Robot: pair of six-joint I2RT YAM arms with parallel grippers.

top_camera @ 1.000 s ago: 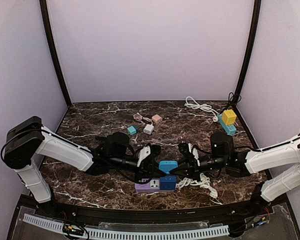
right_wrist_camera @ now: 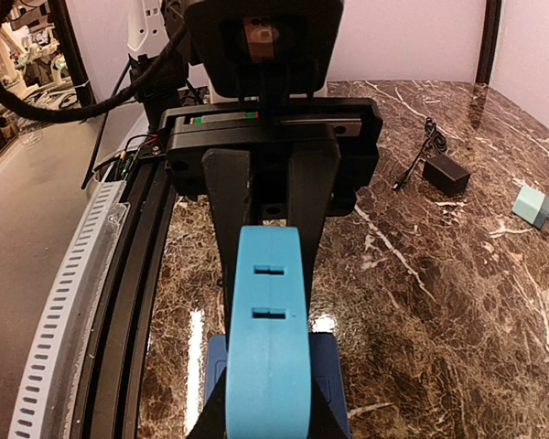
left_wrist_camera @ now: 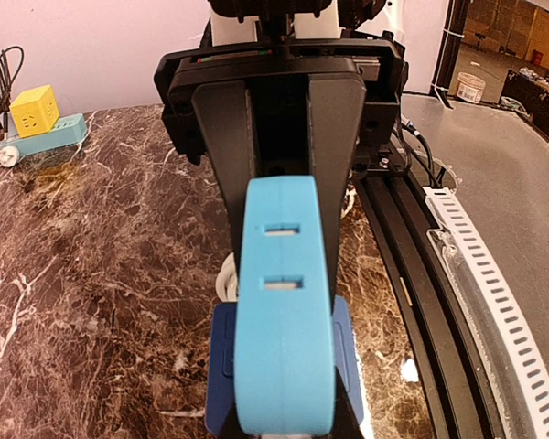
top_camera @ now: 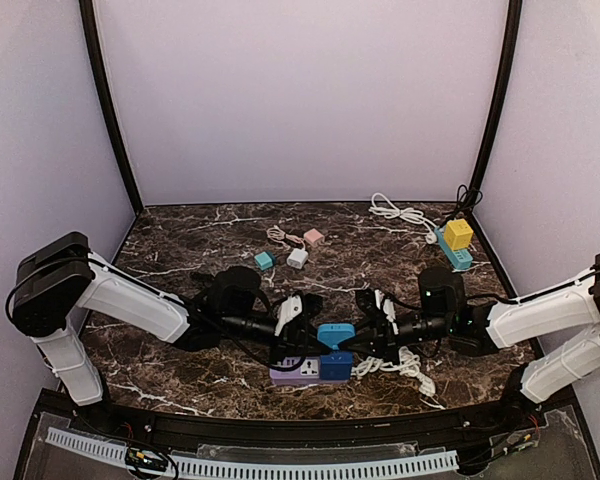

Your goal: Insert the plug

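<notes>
A light blue plug [top_camera: 336,332] [left_wrist_camera: 284,329] [right_wrist_camera: 267,347] with slots on top is held between my two grippers, just above the dark blue end block [top_camera: 335,367] [left_wrist_camera: 221,347] [right_wrist_camera: 329,366] of a purple power strip [top_camera: 293,372] at the table's front. My left gripper [top_camera: 322,346] comes from the left and my right gripper [top_camera: 348,346] from the right, both shut on the plug. The plug hides their fingertips and its underside in the wrist views, so I cannot tell whether it is seated.
A yellow cube [top_camera: 458,234] sits on a blue strip [top_camera: 460,258] at back right. Small cubes [top_camera: 297,258] and cables lie mid-back. A black adapter [right_wrist_camera: 446,175] is on the table. A white cable [top_camera: 400,370] lies right of the purple strip, near the front rail.
</notes>
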